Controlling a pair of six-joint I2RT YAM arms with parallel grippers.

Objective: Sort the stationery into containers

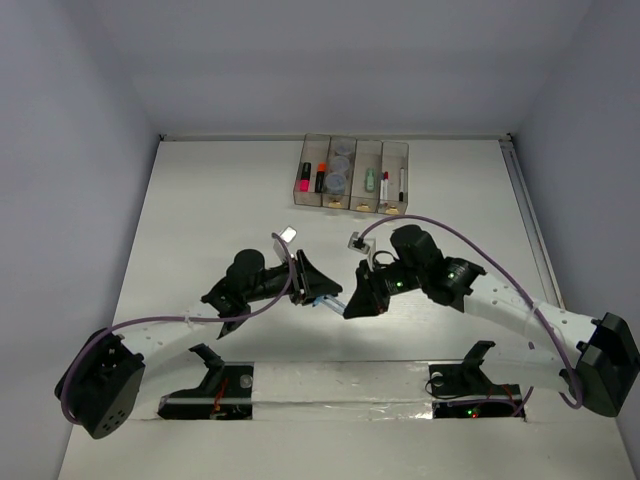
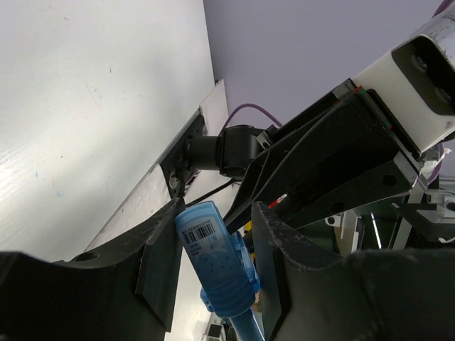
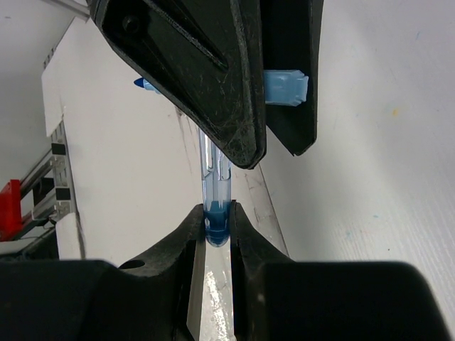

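Note:
In the left wrist view, a light blue marker with a barcode (image 2: pixel 206 238) lies lengthwise between the fingers of my left gripper. The frames do not settle whether those fingers grip it or stand slightly apart around it. My right gripper is shut on the blue end of the light blue marker's clear cap, which stretches up behind the left gripper's finger. The light blue marker (image 3: pixel 286 87) also pokes out there, crosswise to the clear cap. Seen from above, both grippers meet over the table's front middle, the clear cap (image 1: pixel 331 303) bridging them.
A clear organizer (image 1: pixel 366 198) with several compartments stands at the back middle. Inside are dark markers (image 1: pixel 320 178), round clear items (image 1: pixel 337 183), a green item (image 1: pixel 370 180) and slim pens (image 1: pixel 384 186). White table (image 1: pixel 220 190) is bare around it.

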